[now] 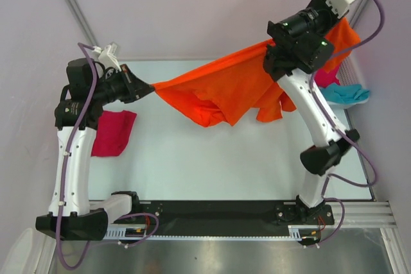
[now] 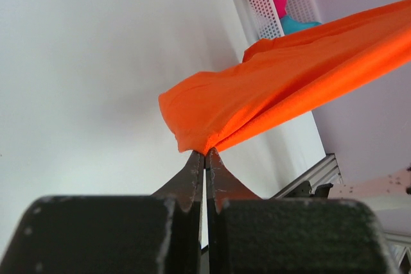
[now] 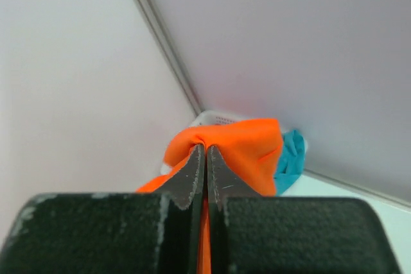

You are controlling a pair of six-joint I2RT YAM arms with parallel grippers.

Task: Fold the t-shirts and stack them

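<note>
An orange t-shirt (image 1: 237,85) is held up and stretched between both arms over the table. My left gripper is shut on one corner of it, and the fabric runs from those tips toward the back right. In the right wrist view my right gripper is shut on another part of the shirt, with cloth hanging around and below the fingers. From above, the right arm covers that grip. The lower folds of the shirt hang loose in the middle. A folded red t-shirt (image 1: 114,134) lies at the left edge of the table.
At the back right stands a white perforated basket (image 2: 261,1) with pink cloth (image 1: 326,76) and teal cloth (image 1: 345,94) in it. The white tabletop (image 1: 212,165) is clear in the middle and front. Walls close in on the back and sides.
</note>
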